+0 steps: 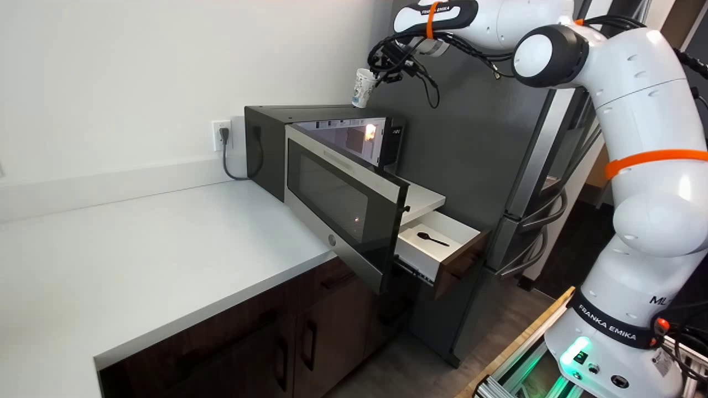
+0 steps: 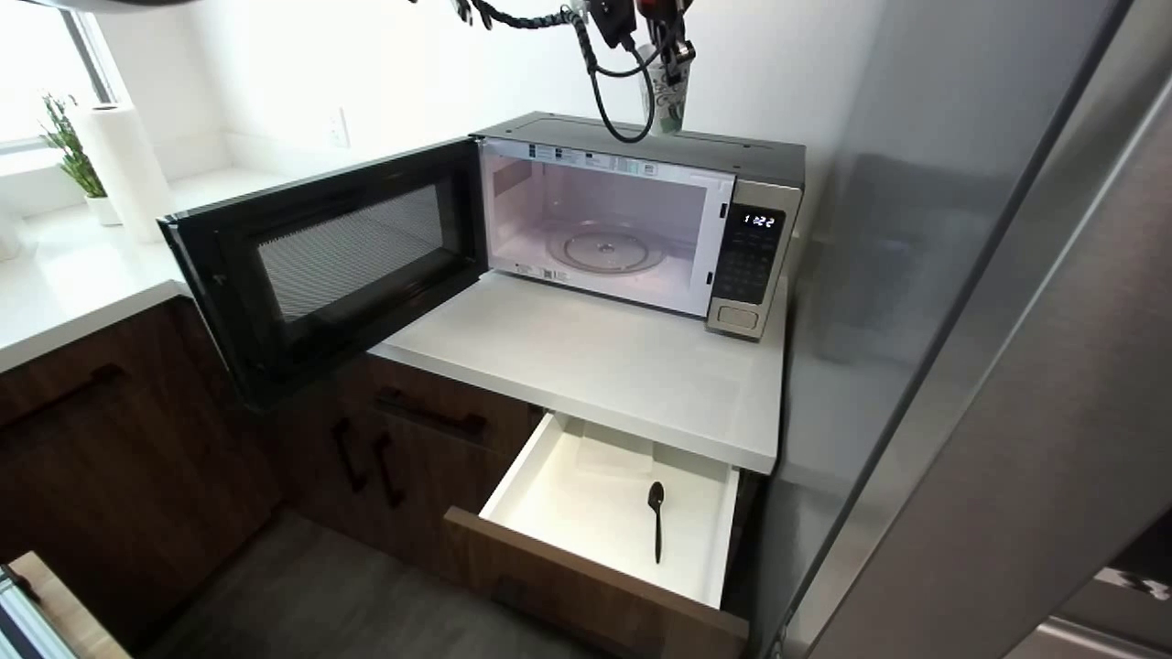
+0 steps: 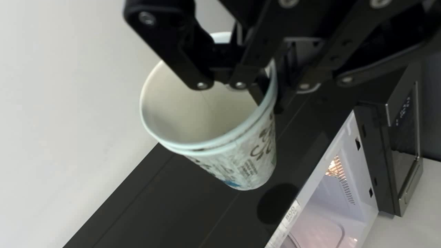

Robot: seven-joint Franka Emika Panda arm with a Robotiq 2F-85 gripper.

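A patterned paper cup (image 1: pixel 363 89) hangs above the back right part of the microwave top (image 2: pixel 593 130). My gripper is shut on its rim, with one finger inside the cup and the other outside. In the wrist view the cup (image 3: pixel 244 163) is tilted, its mouth showing; no contents are visible in the part of the inside that shows. A dark round shadow falls on the microwave top below it. From exterior view 2, cables partly cover the cup (image 2: pixel 667 104).
The microwave door (image 2: pixel 330 258) stands wide open, and its lit cavity holds a glass turntable (image 2: pixel 606 248). Below the counter, an open drawer (image 2: pixel 549 555) holds a black spoon (image 2: pixel 656 522). A fridge (image 1: pixel 458 132) borders the right side. The microwave top has bare room.
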